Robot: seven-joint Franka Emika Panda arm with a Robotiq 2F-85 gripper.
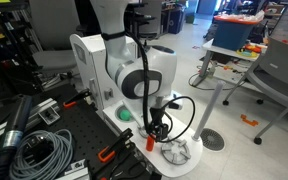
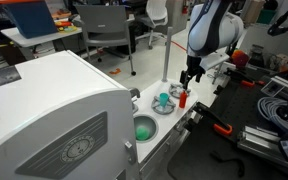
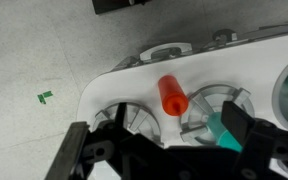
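Observation:
A small red bottle (image 1: 150, 144) stands upright near the front edge of the white stove-and-sink top (image 2: 152, 160), between two grey burners (image 3: 131, 119). Just beside it a teal cup (image 2: 164, 99) rests at the other burner; in the wrist view the teal cup (image 3: 220, 130) is partly covered by a finger. My gripper hangs above the top, pointing down, with its fingers wide apart and nothing between them. Seen from the wrist, the bottle lies between the two fingers, slightly ahead of their tips.
A round sink (image 2: 144, 128) with a green item inside lies to one side of the burners. Red-handled clamps (image 2: 222, 129) sit along the dark table edge. A tall white cabinet (image 2: 59, 125) flanks the sink. Bare floor (image 3: 44, 65) shows beyond the top.

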